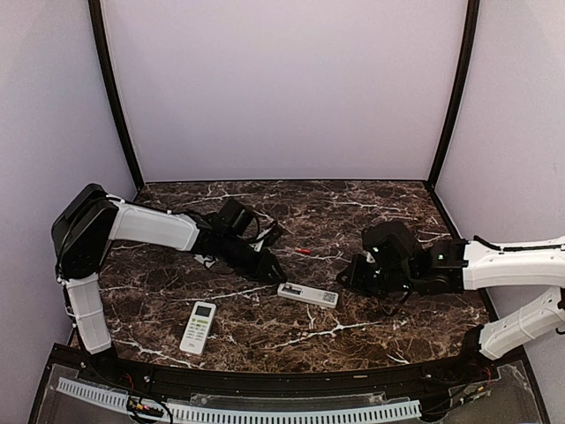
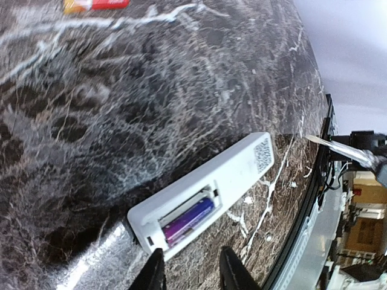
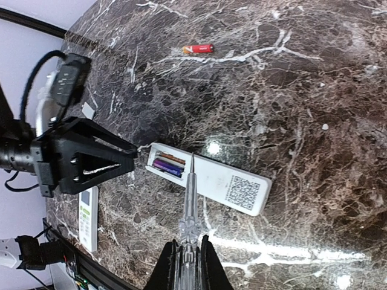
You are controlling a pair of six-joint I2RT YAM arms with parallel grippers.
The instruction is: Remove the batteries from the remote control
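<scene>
The white remote's battery case (image 1: 307, 295) lies flat on the marble table, compartment open, with a purple battery inside; in the right wrist view an orange-brown one (image 3: 172, 157) shows beside it. A red-orange battery (image 3: 198, 48) lies loose behind. My left gripper is just left of the case, its fingertips apart. My right gripper is shut on a thin pale screwdriver-like tool (image 3: 190, 199), held over the case's middle and raised right of it in the top view.
A second white remote (image 1: 198, 328) lies at the front left, clear of both arms. The back and right of the table are mostly bare. Walls bound the sides and back, and a dark rail runs along the front edge.
</scene>
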